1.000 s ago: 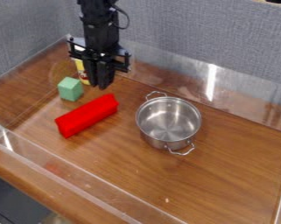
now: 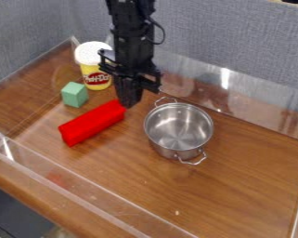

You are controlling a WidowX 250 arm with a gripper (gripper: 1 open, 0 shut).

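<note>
My black gripper (image 2: pixel 129 78) hangs at top centre above the tabletop, behind the red block and up-left of the pot; whether its fingers are open or shut is unclear. A red elongated block (image 2: pixel 92 125) lies diagonally at centre-left. A silver two-handled pot (image 2: pixel 178 128) stands to its right. A small green cube (image 2: pixel 74 94) sits behind the red block. A yellow container with a white lid (image 2: pixel 94 65) stands at the back left, partly behind the arm.
The wooden table (image 2: pixel 200 195) is bare in the foreground and along the right. A clear wall or panel edge runs along the back.
The gripper has moved right, away from the yellow container and toward the pot. The block, cube and pot have not visibly moved.
</note>
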